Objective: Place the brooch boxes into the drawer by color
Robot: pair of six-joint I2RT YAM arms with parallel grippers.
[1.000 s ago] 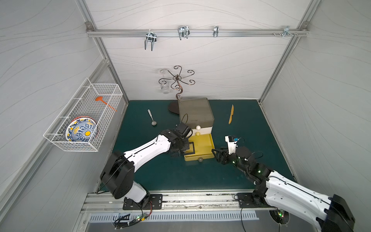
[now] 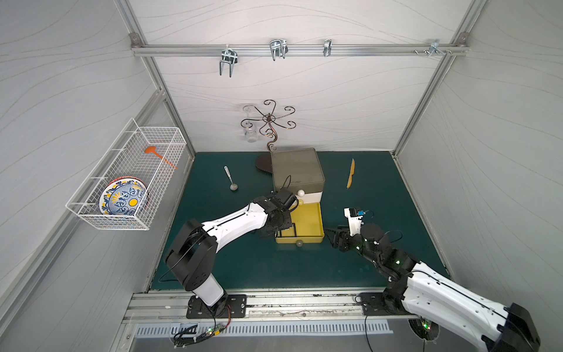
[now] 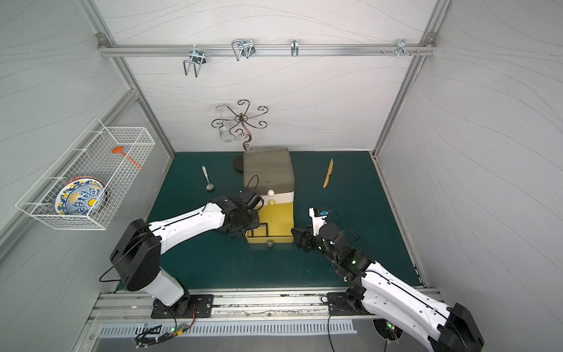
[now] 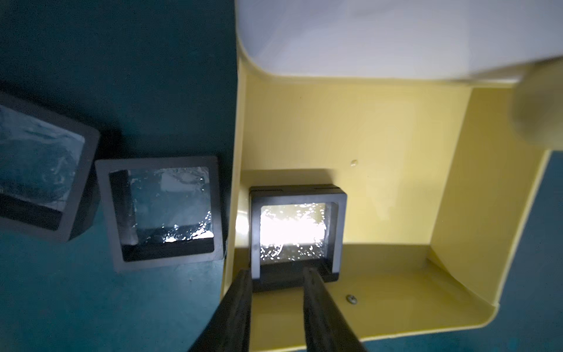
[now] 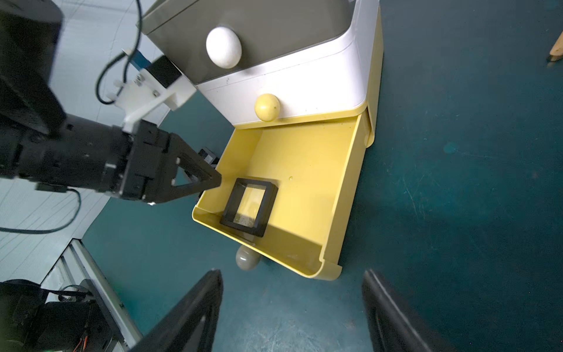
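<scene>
A black-framed brooch box [image 4: 298, 196] with a clear window lies flat in the front left part of the open yellow drawer [image 4: 398, 146]. Two similar dark boxes, one beside the drawer's left wall [image 4: 164, 267] and another farther left [image 4: 35, 111], rest on the green table. In the left wrist view, my left gripper is partly open above the near edge of the box in the drawer; contact cannot be told. My right gripper stands open and empty, to the right of the drawer front.
The grey-topped drawer unit [image 2: 297, 167] stands behind the open drawer, with a white drawer front [image 5: 293, 88] above the yellow one. A knife [image 2: 351, 173] and a ladle [image 2: 230, 178] lie farther back. Table on the right is clear.
My left arm has moved right, over the drawer's left side. The drawer's front has shifted slightly left. My right gripper has moved slightly right.
</scene>
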